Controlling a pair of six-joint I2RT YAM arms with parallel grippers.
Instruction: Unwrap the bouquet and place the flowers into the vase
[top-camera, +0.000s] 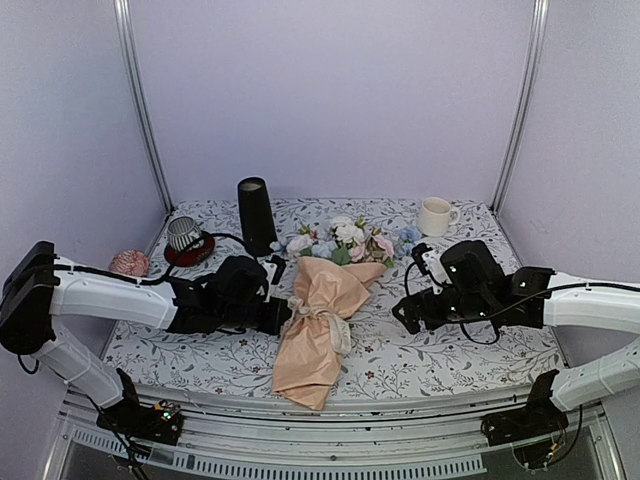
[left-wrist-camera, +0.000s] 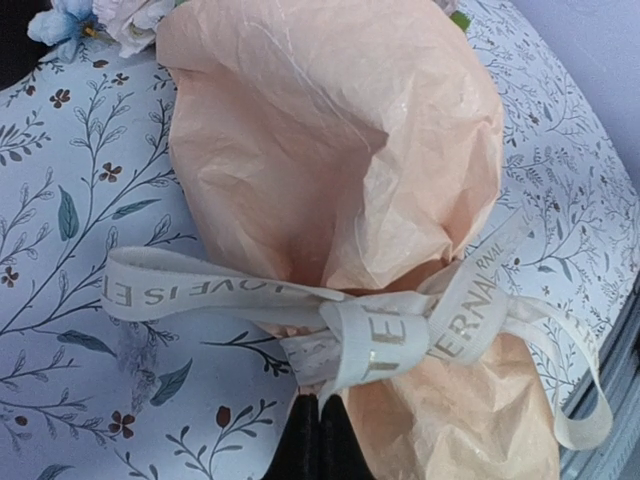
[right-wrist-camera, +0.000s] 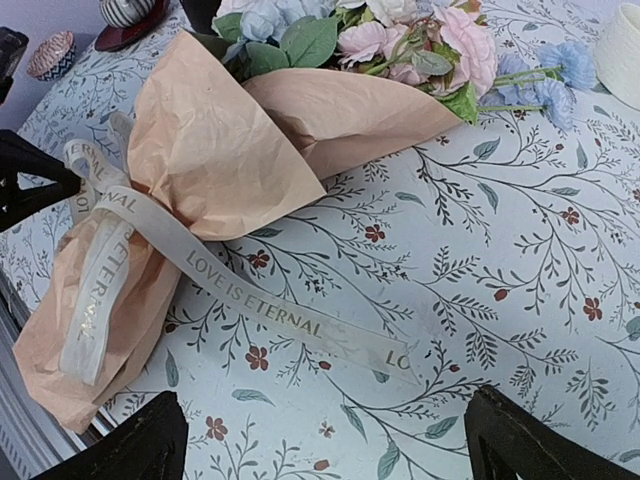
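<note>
The bouquet lies on the patterned table in peach wrapping paper (top-camera: 330, 285), its flowers (top-camera: 345, 240) toward the back and its wrapped end toward the front. A white lettered ribbon (left-wrist-camera: 375, 340) is tied round its waist. At the bouquet's left side my left gripper is shut, with a fold of ribbon running into its fingertips. My right gripper (top-camera: 408, 312) stands open to the right of the bouquet, nothing between its fingers. One ribbon tail (right-wrist-camera: 300, 320) stretches over the table ahead of it. Behind and left of the flowers stands the tall black vase (top-camera: 257, 215).
A white mug (top-camera: 436, 217) stands at the back right. Back left are a striped cup (top-camera: 184, 233) on a dark red saucer (top-camera: 190, 254) and a patterned bowl (top-camera: 130, 262). The table's right front is clear.
</note>
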